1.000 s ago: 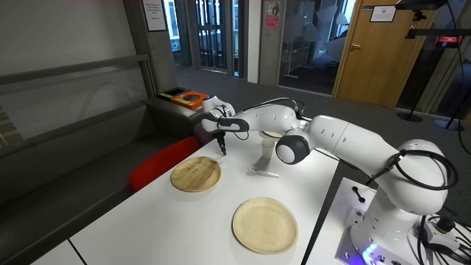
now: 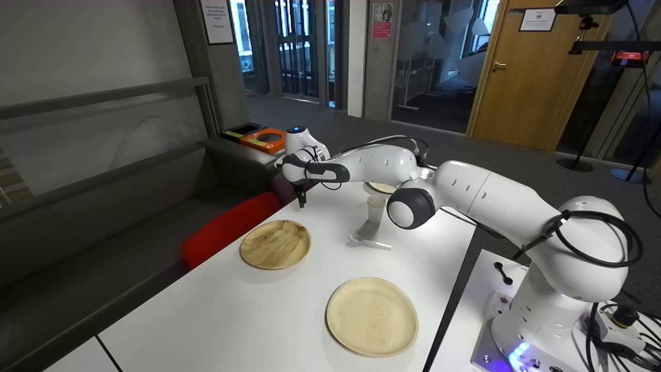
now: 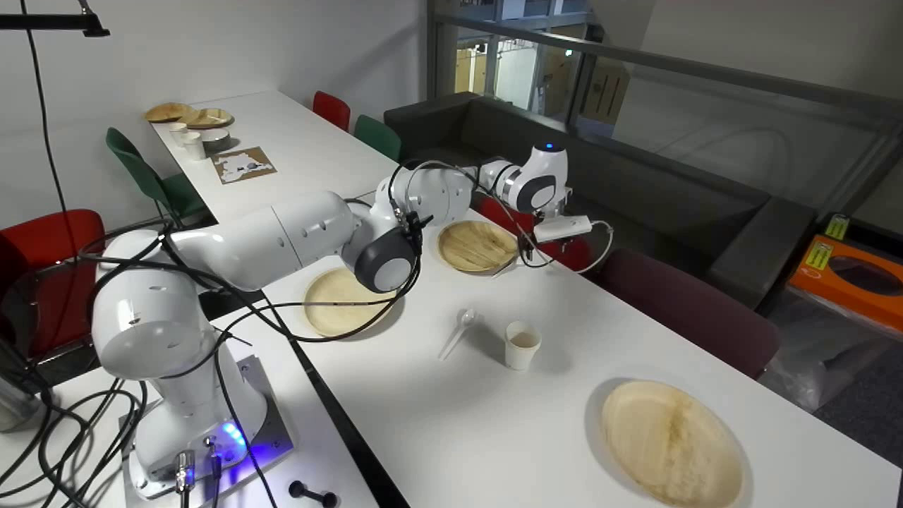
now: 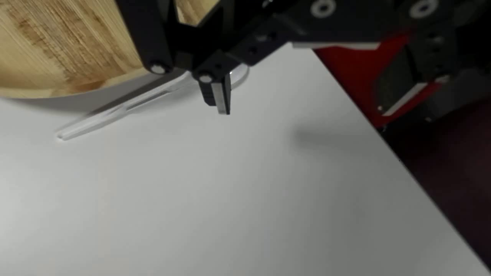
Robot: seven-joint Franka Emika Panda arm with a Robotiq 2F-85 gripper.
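Note:
My gripper (image 2: 301, 199) hangs above the table's far edge, beyond a streaky wooden plate (image 2: 276, 244). In the wrist view the gripper is open, its fingers wide apart with only the white table and its edge behind the gap. A clear plastic utensil (image 4: 120, 110) lies on the table along the rim of the wooden plate (image 4: 69, 50); one finger partly covers its rounded end. A white plastic spoon (image 3: 458, 333) lies beside a pale cup (image 3: 522, 347), which stands upright.
A paler plate (image 2: 372, 316) lies on the near side of the table, and another plate (image 3: 673, 444) lies at the opposite end. A red chair (image 2: 229, 228) stands against the edge below my gripper. A cup and a spoon lie on the tabletop between the plates.
My gripper has moved up and slightly left in exterior view 1, and its wrist has tilted. Plates, cup and the spoon beside it have stayed put.

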